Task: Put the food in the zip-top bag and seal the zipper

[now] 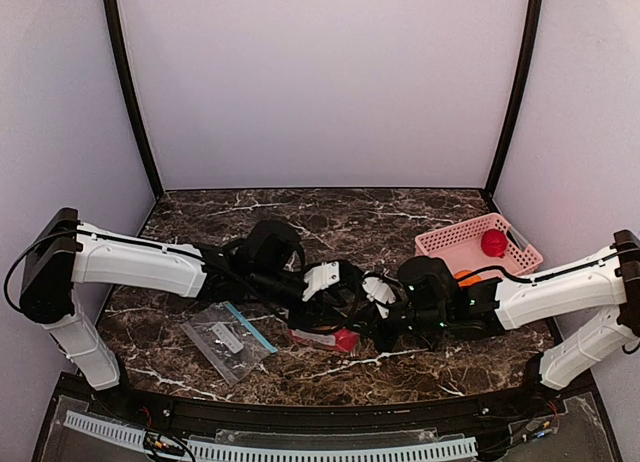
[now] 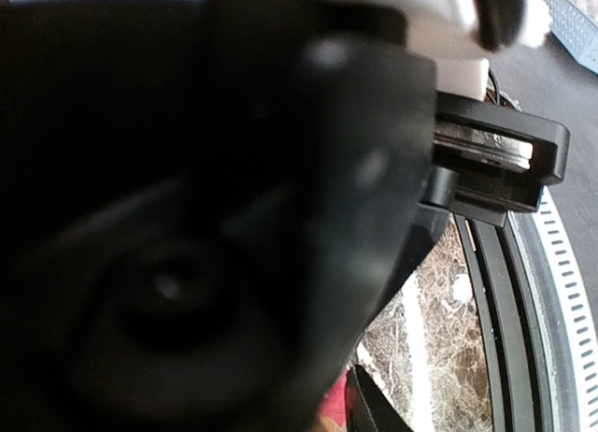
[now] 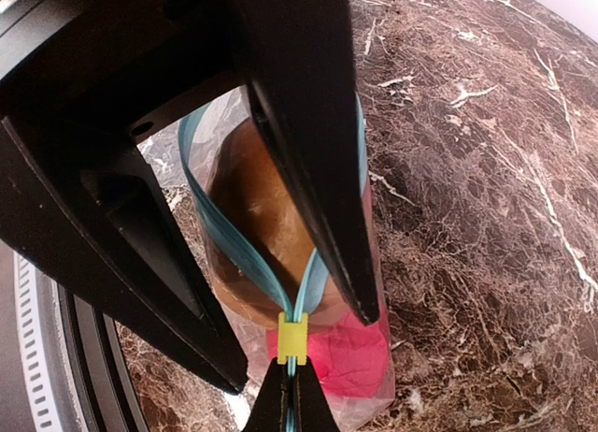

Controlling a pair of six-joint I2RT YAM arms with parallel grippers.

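A zip top bag (image 1: 325,337) holding brown and red food stands between my grippers at the table's front centre. In the right wrist view, my right gripper is shut on the bag's blue zipper at the bottom, just beside the yellow slider (image 3: 291,338); above it the two zipper strips (image 3: 229,240) spread apart. My left gripper's dark fingers (image 3: 318,217) straddle the zipper over the bag, apart from each other. In the left wrist view black gripper parts hide most of the scene.
An empty bag (image 1: 225,347) lies flat at front left. A pink basket (image 1: 445,242) with a red item and orange items sits at back right. The rear middle of the table is clear.
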